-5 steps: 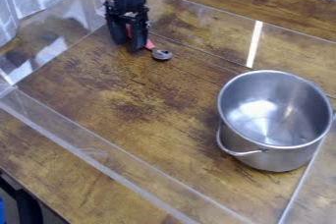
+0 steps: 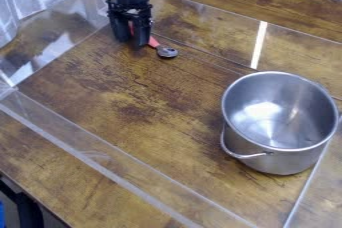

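Note:
My black gripper [image 2: 130,27] is low at the back left, over a small utensil with a red handle [image 2: 152,42] and a round metal end [image 2: 167,52]. The gripper covers part of the handle; whether its fingers hold it is unclear. A large steel pot [image 2: 274,117] stands at the right.
A wooden table [image 2: 134,117] with clear strips along its edges is mostly bare in the middle and front. A pale patterned surface [image 2: 27,22] borders it at the back left.
The utensil's metal end has shifted very slightly right and up since a second ago. The pot has not moved.

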